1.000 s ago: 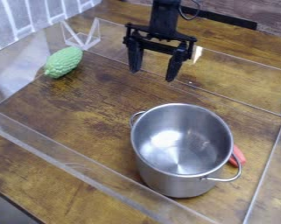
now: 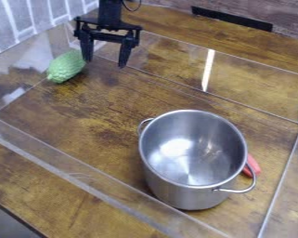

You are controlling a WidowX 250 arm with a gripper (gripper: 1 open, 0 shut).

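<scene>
My black gripper (image 2: 105, 53) hangs at the top left, open, its two fingers apart with nothing visible between them. Just left of it a bumpy green vegetable-like object (image 2: 66, 65) lies on the wooden surface. A steel pot (image 2: 192, 175) with two handles stands at the lower right, empty inside.
A red object (image 2: 252, 166) lies partly hidden behind the pot's right side. Clear plastic walls (image 2: 64, 163) border the work area. The middle of the wooden surface (image 2: 120, 102) is free.
My gripper has moved left across the back of the area, closer to the green object. The pot and the green object have not visibly moved.
</scene>
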